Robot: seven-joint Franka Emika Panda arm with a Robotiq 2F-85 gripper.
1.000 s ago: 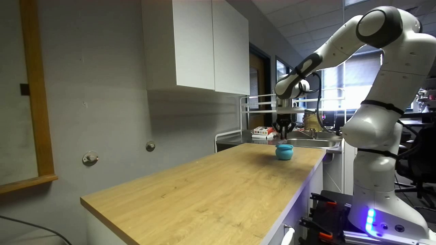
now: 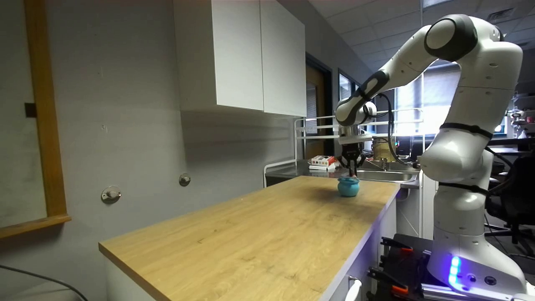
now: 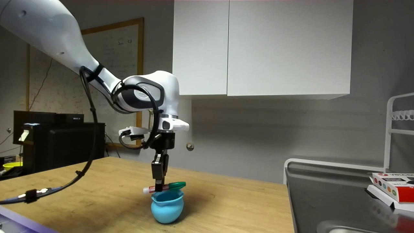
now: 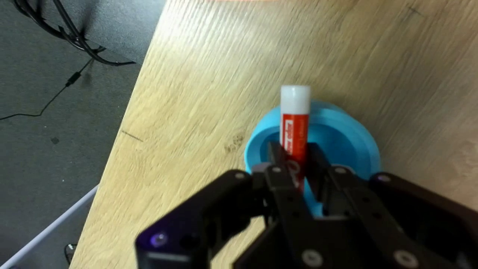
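Observation:
My gripper (image 3: 159, 189) is shut on a marker (image 4: 295, 130), gripped near its middle. The marker has a white end, a red label and, in exterior view 2, a green cap (image 3: 177, 185). It lies roughly level, just above the mouth of a small blue pot (image 3: 167, 209). The pot stands upright on the wooden counter (image 2: 240, 225), near its far end in exterior view 1. From the wrist view, the marker crosses over the pot's opening, its white end passing beyond the rim. Whether the marker touches the rim, I cannot tell.
Beyond the counter's end are a metal sink (image 2: 385, 176) and red-and-white boxes (image 3: 396, 190). White cabinets (image 3: 289, 46) hang on the wall above. Most of the wooden counter is bare. One counter edge drops to the floor (image 4: 49, 148) in the wrist view.
In exterior view 1 the gripper has shifted slightly right and lower, closer over the pot. The pot stays in the same place.

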